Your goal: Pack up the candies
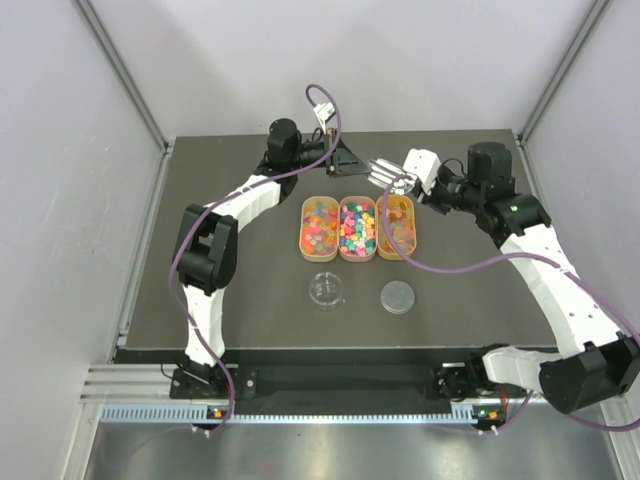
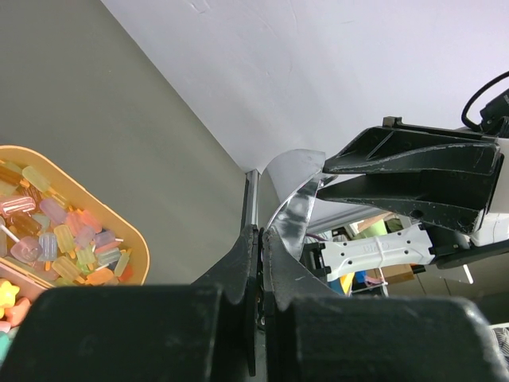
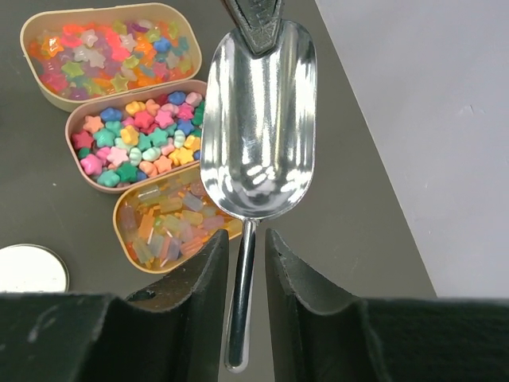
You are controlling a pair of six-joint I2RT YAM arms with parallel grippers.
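Observation:
A shiny metal scoop (image 3: 258, 119) hangs over the back of the table between both grippers. My left gripper is shut on the lip of its bowl, which also shows edge-on as a curved sheet (image 2: 299, 211). The scoop's handle (image 3: 241, 294) runs down between the parted fingers of my right gripper, with gaps visible beside it. Below are three tubs of candies: translucent stars (image 3: 111, 60), opaque coloured stars (image 3: 143, 135) and popsicle-shaped candies (image 3: 175, 227). A clear round jar (image 1: 326, 289) stands in front of them.
A pale round lid (image 1: 397, 297) lies right of the jar. The front of the grey table (image 1: 220, 320) is otherwise clear. A wall rises behind the table. Purple cables from both arms hang across the top view.

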